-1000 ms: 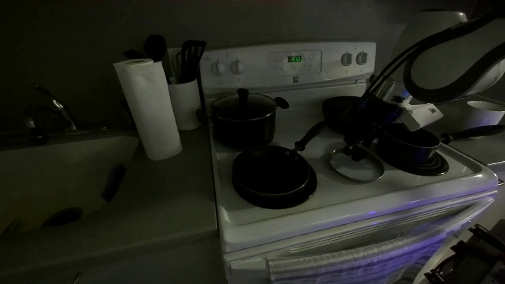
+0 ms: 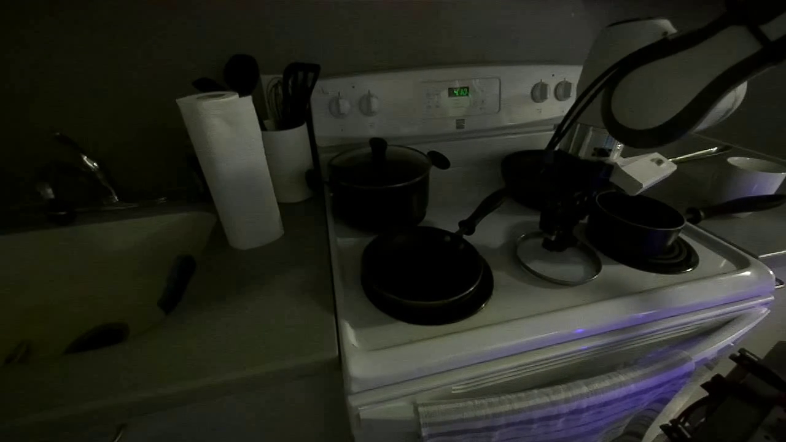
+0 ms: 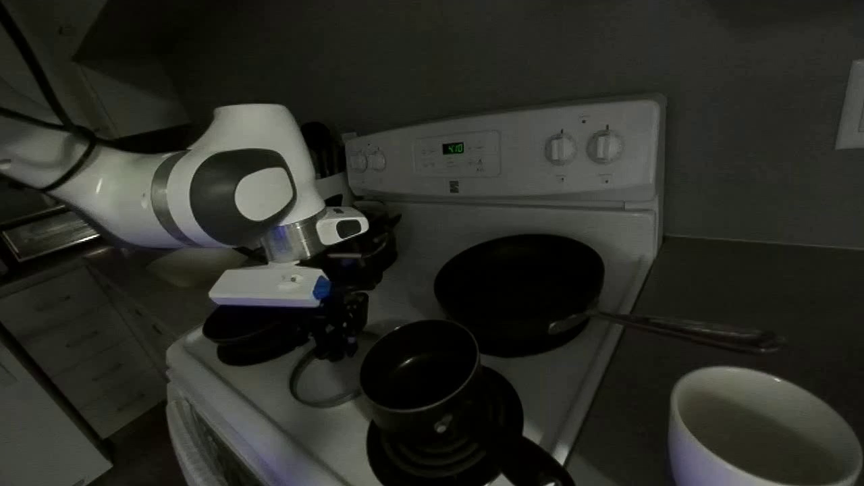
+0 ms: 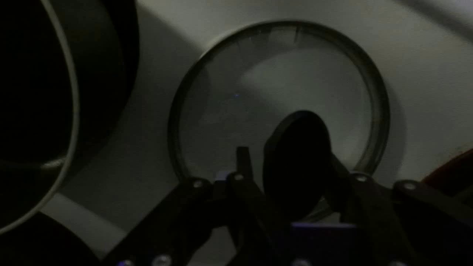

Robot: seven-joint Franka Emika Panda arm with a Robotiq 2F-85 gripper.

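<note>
A round glass lid (image 4: 213, 119) with a metal rim lies on the stovetop, its dark knob (image 4: 297, 150) toward the lower part of the wrist view. My gripper (image 2: 557, 234) is lowered over this lid, pointing down. In the wrist view the knob stands between the two fingers. The left finger (image 4: 242, 162) has a visible gap to the knob, so the fingers are part open. On the right the dark finger blends with the knob, and contact there cannot be made out.
A small saucepan (image 3: 421, 368) sits close beside the lid. Nearby are a front skillet (image 2: 422, 266), a large back pan (image 3: 518, 283) and a lidded pot (image 2: 379, 191). A white bowl (image 3: 761, 429) stands on the counter. Bare stovetop (image 2: 508, 306) lies in front of the lid.
The arm has shifted left in exterior view 1, and the gripper now stands more upright over the lid. The lid sits very slightly farther right than before.
</note>
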